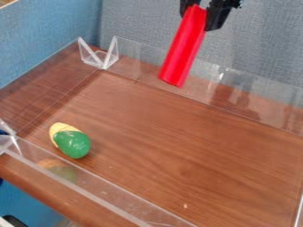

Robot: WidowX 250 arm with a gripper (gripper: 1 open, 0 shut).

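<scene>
My gripper (204,12) is at the top of the view, mostly cut off by the frame edge, shut on a long red cylinder (182,47). The cylinder hangs tilted, its lower end in front of the back clear wall. A green and yellow object (70,142) lies on the left part of the wooden floor.
Clear low walls (136,206) border the wooden floor, with clear brackets (99,55) at the corners. Grey and blue padded panels stand behind. The middle and right of the floor are clear.
</scene>
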